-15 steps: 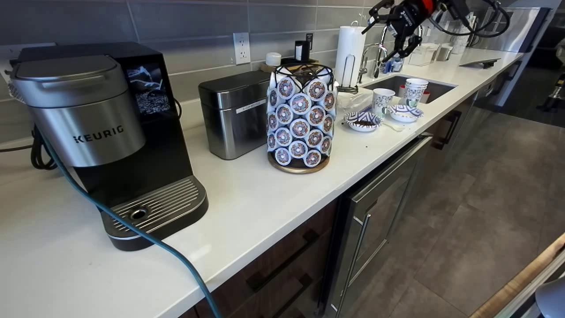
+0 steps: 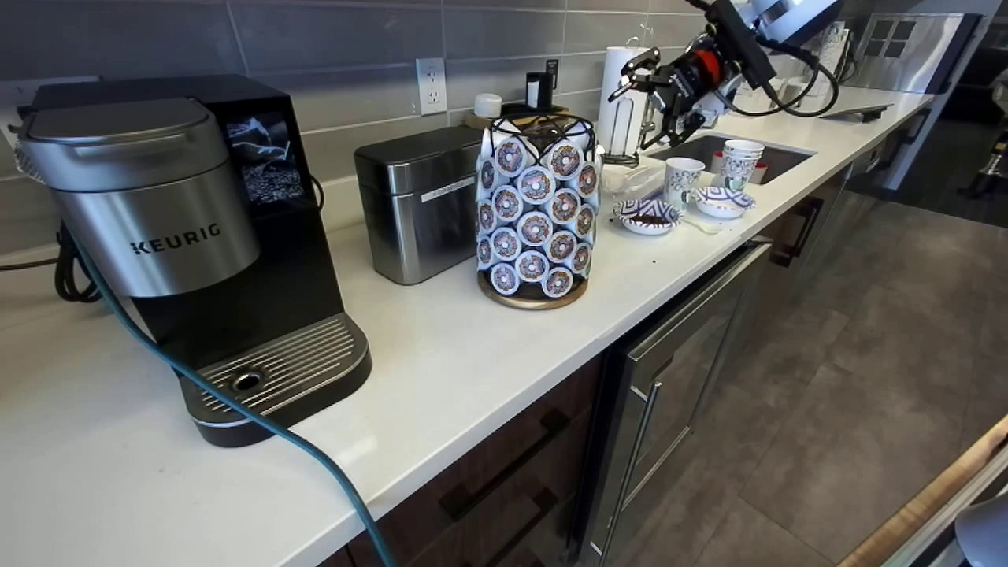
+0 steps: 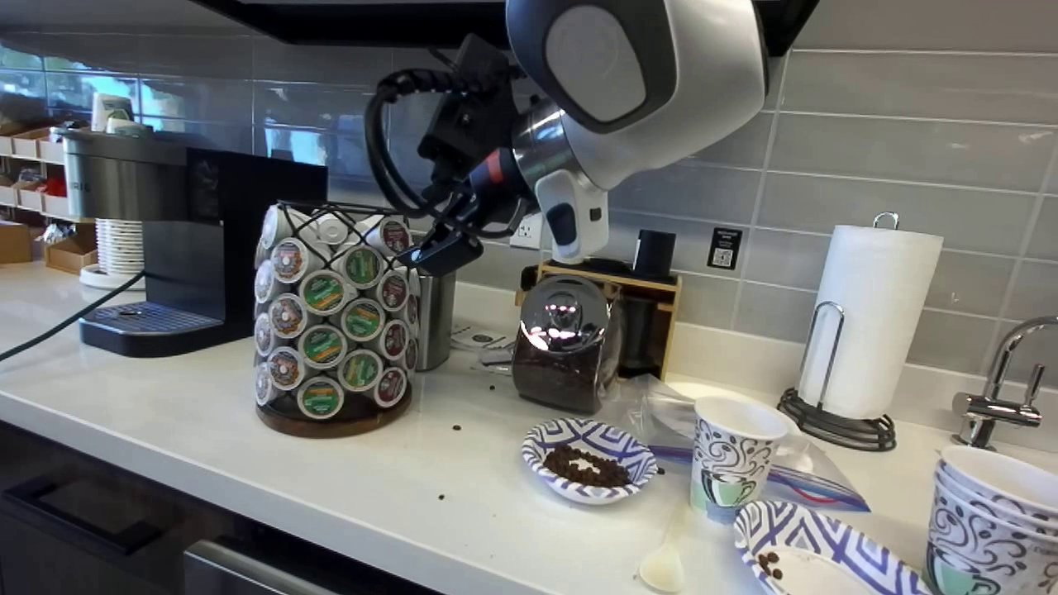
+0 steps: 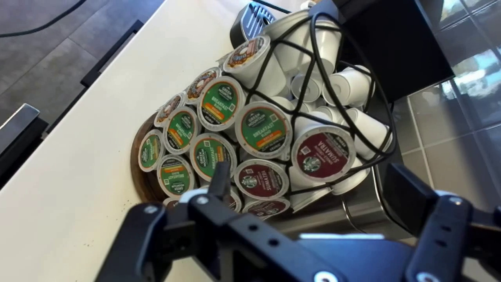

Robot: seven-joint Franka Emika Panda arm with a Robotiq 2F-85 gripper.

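My gripper (image 2: 633, 117) stands open with nothing between its fingers. In the wrist view, one black finger (image 4: 219, 181) lies over the lower pods and the other (image 4: 406, 190) is to the right. Ahead of the fingers is a wire carousel (image 4: 300, 112) full of coffee pods. A maroon Sumatra pod (image 4: 323, 152) and a green Breakfast Blend pod (image 4: 264, 129) face the gripper. From exterior view 2, the gripper appears close to the carousel's upper right side; whether it touches cannot be told. The Keurig coffee maker (image 2: 151, 198) stands on the counter's near left.
A steel bin (image 2: 416, 203) stands behind the carousel. Patterned bowls (image 3: 585, 491), a paper cup (image 3: 734, 446), a spoon (image 3: 662, 567) and a coffee jar (image 3: 560, 347) sit nearby. A paper towel roll (image 3: 878, 317) is farther right. Counter space before the Keurig is mostly clear.
In exterior view 1, the arm and gripper have moved left and lower, toward the carousel. The gripper is open in both moments. The carousel and counter items look unmoved.
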